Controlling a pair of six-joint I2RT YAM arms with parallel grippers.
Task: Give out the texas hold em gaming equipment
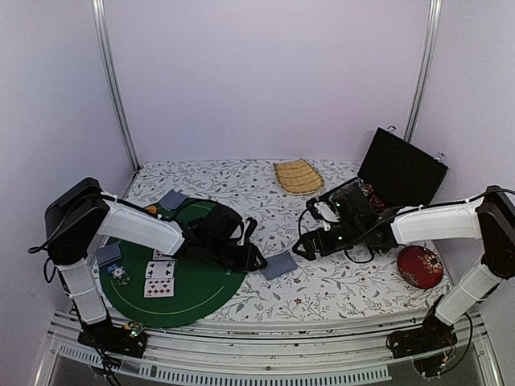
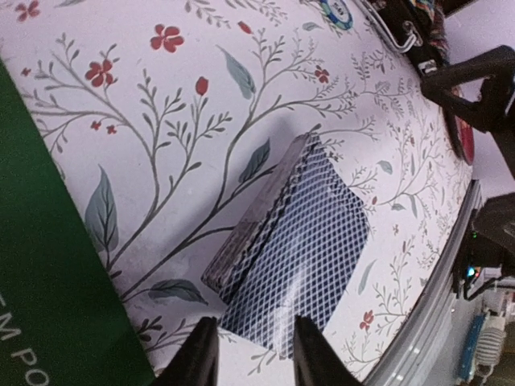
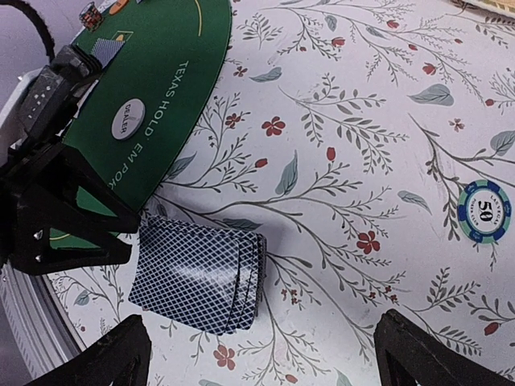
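Note:
A deck of blue-checked playing cards (image 1: 278,265) lies on the floral cloth just right of the green poker mat (image 1: 209,285), its cards slightly fanned. At the deck's left end is my left gripper, fingers part open; in the right wrist view its fingers (image 3: 109,253) stop right beside the cards, and no card shows held. My right gripper is wide open and empty, over the cloth right of the deck. On the mat, face-up cards (image 1: 159,278) lie near the left arm, with a white dealer button (image 3: 129,119) by the lettering.
An open black case (image 1: 401,169) stands at back right, partly behind the right arm. A woven tray (image 1: 298,176) is at the back, a red round dish (image 1: 419,266) at the right. One blue chip (image 3: 484,211) lies on the cloth. Front-centre cloth is clear except for the card deck.

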